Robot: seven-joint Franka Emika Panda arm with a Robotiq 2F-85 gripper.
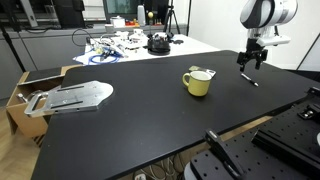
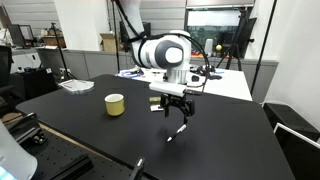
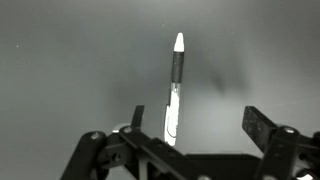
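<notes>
A slim pen (image 3: 176, 90) with a white body, a dark grip and a pale tip lies on the dark table. It runs nearly up and down the wrist view, between the two fingers but beyond their tips. My gripper is open, and nothing shows between its fingers. In exterior view 2 the gripper (image 2: 179, 110) hangs just above the pen (image 2: 177, 132), clear of it. From exterior view 1, the pen (image 1: 249, 80) lies on the tabletop beneath the gripper (image 1: 251, 63).
A yellow mug (image 1: 199, 83) stands upright nearer the table's middle. Small flat items (image 1: 203, 73) lie behind it. A silvery tray (image 1: 75, 97) rests at the left, next to a wooden box (image 1: 35, 100). Bare table surrounds the pen.
</notes>
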